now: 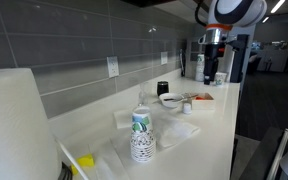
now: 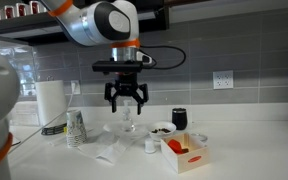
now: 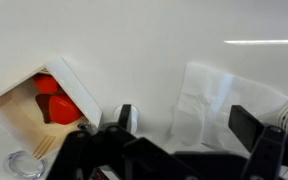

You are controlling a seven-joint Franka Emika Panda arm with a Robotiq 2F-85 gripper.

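Observation:
High above the counter, my gripper [image 2: 126, 104] points down with its fingers spread, holding nothing. From the wrist view, the gap between the fingertips lies over bare counter and the edge of a crumpled clear or white sheet [image 3: 209, 105]. A small open box [image 2: 192, 158] with red items [image 3: 62, 108] inside is to one side of the gripper. Near the box stands a small white container [image 2: 150, 146], partly hidden by a finger in the wrist view. A stack of patterned paper cups [image 1: 142, 145] stands on the counter, well away from the box.
Against the back wall are a white bowl [image 2: 162, 131] with dark contents, a black cup [image 2: 179, 118] and a clear bottle [image 1: 142, 97]. A paper towel roll [image 1: 19, 125] stands nearest exterior view 1. More stacked cups [image 1: 209, 66] are at the far end. Counter right of the box is clear.

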